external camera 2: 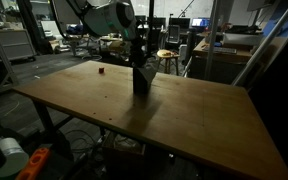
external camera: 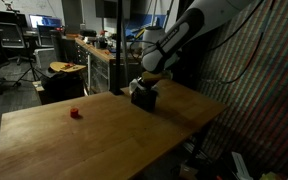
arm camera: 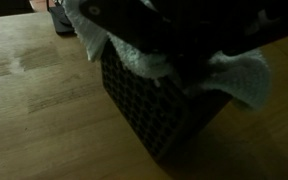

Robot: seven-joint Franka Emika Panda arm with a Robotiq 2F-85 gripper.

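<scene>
A dark mesh-walled box (arm camera: 154, 105) stands on the wooden table (external camera: 79, 140). Pale cloth (arm camera: 246, 78) bunches at the box's top and hangs over its rim on both sides. My gripper reaches down into the top of the box, against the cloth; its fingertips are dark and mostly hidden there. The fingers look shut, and whether any cloth is pinched between them cannot be seen. In the second exterior view the same box (external camera 2: 142, 80) sits near mid-table under the arm.
A small red object (external camera: 74, 113) lies on the left part of the table, well away from the box. Bare wood surrounds the box toward the front. A dark post (external camera: 117, 50) rises behind the table's back edge.
</scene>
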